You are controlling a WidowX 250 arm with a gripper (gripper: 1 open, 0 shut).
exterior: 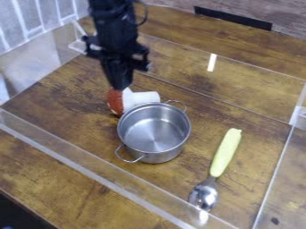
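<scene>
My black gripper (113,63) hangs at the upper middle, blurred, above a red object (117,102) with a white cylindrical part (141,97) lying on the wooden table. Just in front of these stands a steel pot (155,132) with two wire handles. The fingers are shut; nothing held shows beneath them.
A spoon (203,195) with a pale yellow-green handle (225,152) lies at the right. The table (60,179) is bare at the left and back right. Clear panels edge the work area, and a white strip lies at the back.
</scene>
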